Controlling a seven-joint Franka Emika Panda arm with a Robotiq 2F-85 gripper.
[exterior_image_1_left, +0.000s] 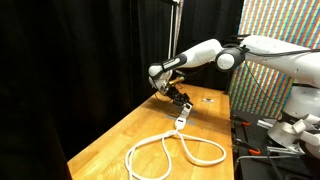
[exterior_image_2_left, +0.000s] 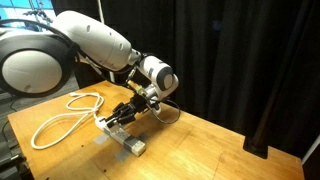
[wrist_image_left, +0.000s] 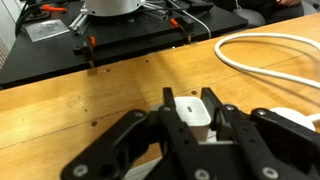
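A white power strip lies on the wooden table, with a long white cable looping away from one end. Directly over the strip, my gripper points down close to it. Seen from the wrist, the gripper is shut on a small white block-shaped piece, possibly a plug. Its underside and any contact with the strip are hidden by the black fingers. From the other side, the gripper also covers part of the strip.
The robot's base stands on a black mount at the table's edge, with tools and wires around it. Black curtains hang along one side. Much of the wooden tabletop is bare.
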